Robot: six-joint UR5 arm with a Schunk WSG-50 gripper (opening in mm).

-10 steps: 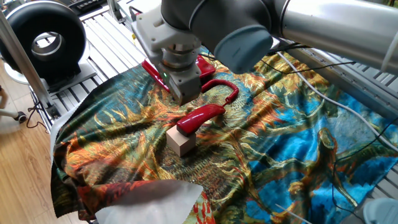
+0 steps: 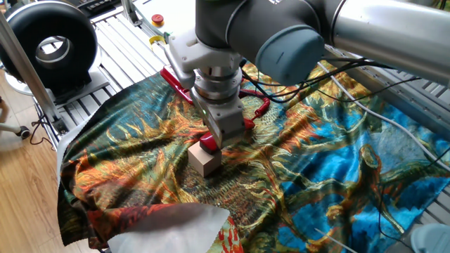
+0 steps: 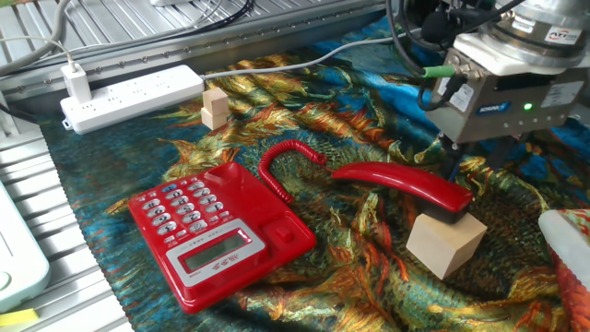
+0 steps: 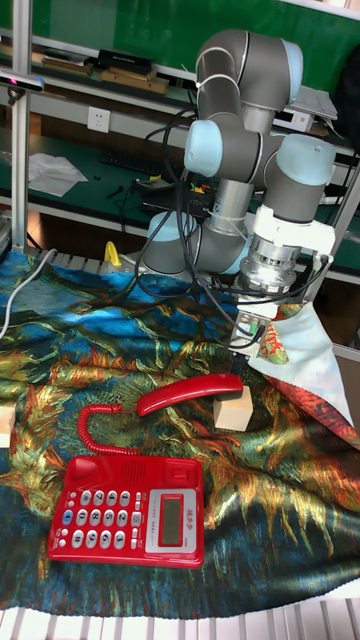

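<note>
A red telephone handset (image 3: pixel 406 184) rests with one end on a wooden block (image 3: pixel 447 244), its coiled cord (image 3: pixel 277 166) running to the red telephone base (image 3: pixel 217 231). Over the handset's block end hangs my gripper (image 4: pixel 240 366), pointing down, its dark fingertips close behind or at the handset in exterior views 2 and 3. From exterior view 1 the gripper body covers most of the handset (image 2: pixel 209 143). Whether the fingers touch it, and how far apart they stand, cannot be made out.
Patterned, wrinkled cloth (image 2: pixel 133 169) covers the table. Two small wooden blocks (image 3: pixel 214 109) lie beside a white power strip (image 3: pixel 134 99). Cables (image 2: pixel 330 81) run near the arm. A pale cloth flap (image 2: pixel 172 232) lies at the front edge.
In exterior view 1 my gripper has moved right and toward the block, coming over the handset and hiding much of it. The handset, block and base have stayed in place.
</note>
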